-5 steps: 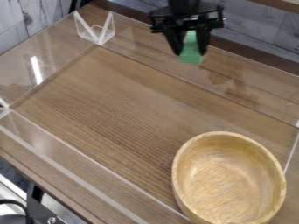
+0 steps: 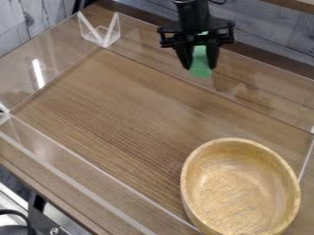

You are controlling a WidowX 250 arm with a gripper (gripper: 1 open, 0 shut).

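My gripper [image 2: 196,46], black, reaches down from the top centre over the back of the wooden surface. It is shut on a green object [image 2: 199,64], which hangs upright beneath it; whether the object touches the surface cannot be told.
A large pale round bowl [image 2: 240,197] sits at the front right. A clear angular plastic item [image 2: 101,29] stands at the back left. The middle and left of the wooden surface [image 2: 110,119] are clear. Grey wood-look walls bound the back and left.
The gripper and green object have shifted slightly down compared with about a second ago. The bowl has not moved.
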